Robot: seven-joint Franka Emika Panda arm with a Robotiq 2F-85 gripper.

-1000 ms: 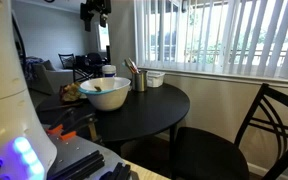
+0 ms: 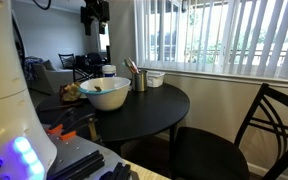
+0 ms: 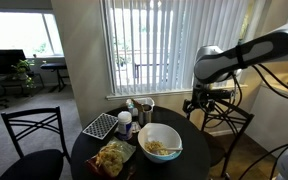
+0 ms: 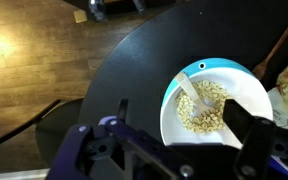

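My gripper hangs high over the round dark table (image 4: 119, 75), with its fingers wide apart and nothing held. In exterior view 2 the gripper (image 3: 206, 102) is to the right of the white bowl (image 3: 174, 135), well above the tabletop. Small tan pieces (image 4: 212, 95) lie in the bowl, and a pale utensil (image 4: 191, 90) rests on them, leaning toward the rim. From the wrist view, the bowl's lower right part is hidden behind a finger. A bluish band shows along its outer side.
A bag of food (image 3: 111, 158) lies left of the bowl. Behind stand a white-lidded jar (image 3: 124, 120), a metal utensil holder (image 2: 139, 80) and a white rack (image 3: 100, 126). Black chairs (image 2: 209, 152) stand near the table. The table's right side looks clear in exterior view 1.
My gripper has shifted only slightly at the top of exterior view 1. The bowl and the things on the table look unmoved.
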